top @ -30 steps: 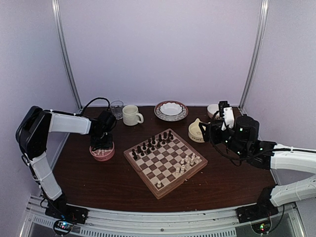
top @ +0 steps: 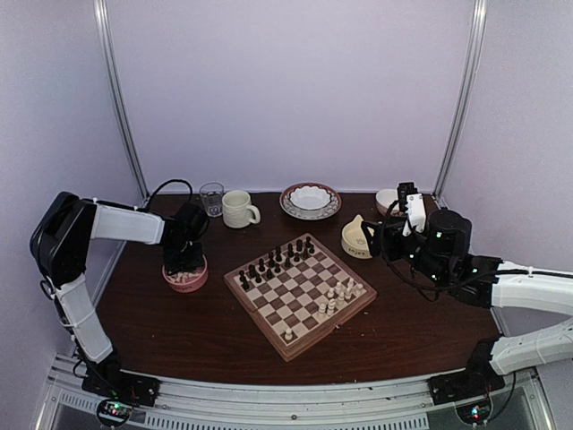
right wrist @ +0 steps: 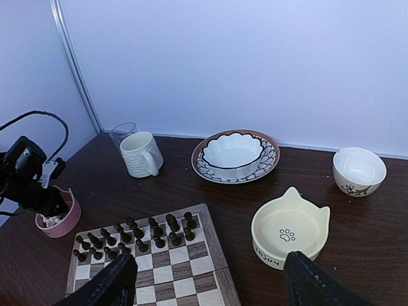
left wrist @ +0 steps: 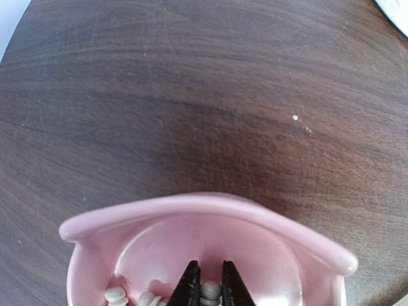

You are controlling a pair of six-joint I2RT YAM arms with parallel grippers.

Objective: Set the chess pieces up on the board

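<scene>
My left gripper is down in the pink bowl, its fingers part open around the head of a white piece; whether they touch it I cannot tell. Other white pieces lie in the bowl. The chessboard carries two rows of black pieces along its far side and several white pieces on the near part. My right gripper hangs open at the right, above the table, with nothing between its fingers.
A cat-shaped bowl sits right of the board, with a white bowl behind it. A mug, a glass and stacked plates line the back. The front of the table is clear.
The left gripper has shifted very slightly within the pink bowl. The right arm and the board look unchanged.
</scene>
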